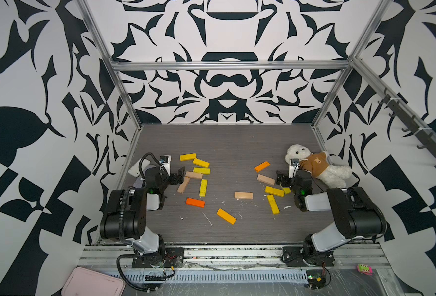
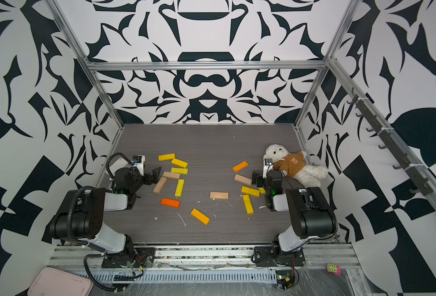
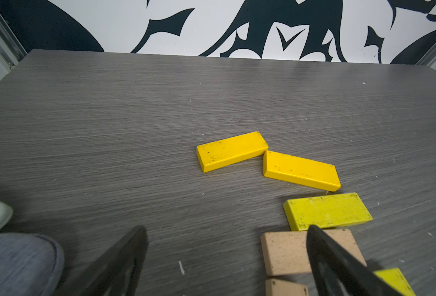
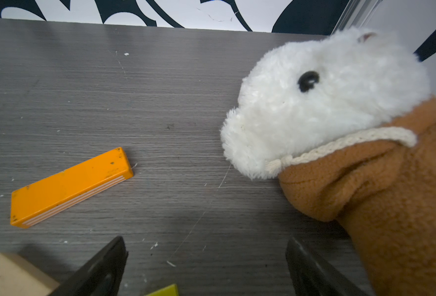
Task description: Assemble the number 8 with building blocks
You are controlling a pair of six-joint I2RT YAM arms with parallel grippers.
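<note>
Flat rectangular blocks lie scattered on the dark table in two groups. On the left are several yellow blocks, such as one at the back point(image 3: 232, 150), two wooden blocks point(image 3: 287, 252) and a red-orange block point(image 1: 195, 202). An orange block point(image 1: 226, 216) and a wooden block point(image 1: 243, 195) lie near the front middle. On the right are another orange block point(image 4: 72, 185), a wooden block point(image 1: 265, 179) and several yellow blocks, one at the front point(image 1: 272, 204). Beside the left group, my left gripper stands open and empty. My right gripper is also open and empty, by the right group.
A white plush toy in a brown shirt point(image 4: 390, 182) lies close to the right gripper. Grey and pale objects, including a grey cushion-like thing point(image 3: 18, 264), sit left of the left gripper. The table's back and centre point(image 1: 232, 148) are otherwise bare.
</note>
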